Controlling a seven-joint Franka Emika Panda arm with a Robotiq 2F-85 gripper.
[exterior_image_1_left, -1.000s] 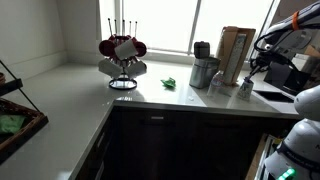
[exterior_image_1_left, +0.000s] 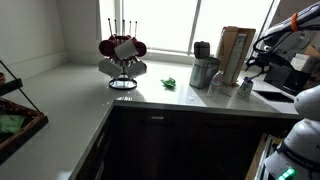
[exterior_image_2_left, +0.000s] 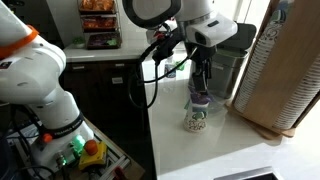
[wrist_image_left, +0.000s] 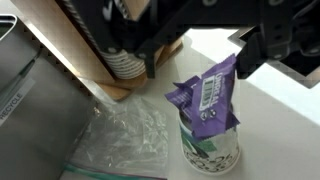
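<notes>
A purple packet (wrist_image_left: 208, 100) with a barcode stands out of the top of a white patterned cup (wrist_image_left: 210, 152) in the wrist view. My gripper is above it, its fingers apart, with the packet's upper corner close to the right-hand finger. Whether they touch cannot be told. From the second exterior view, the cup (exterior_image_2_left: 196, 122) rests upright on the counter, and the packet (exterior_image_2_left: 200, 100) shows just under my gripper (exterior_image_2_left: 200, 82). In the first exterior view the cup (exterior_image_1_left: 245, 90) is small, at the counter's right end.
A clear plastic bag (wrist_image_left: 125, 135) lies beside the cup. Close by are a grey bin (exterior_image_1_left: 204, 72) and a tall brown holder (exterior_image_2_left: 275, 75). A mug rack (exterior_image_1_left: 123, 55) and a green item (exterior_image_1_left: 168, 82) stand farther left; the left counter is largely clear.
Over the last second the gripper has risen slightly above the cup in the first exterior view. The cup and the other counter items have stayed in place.
</notes>
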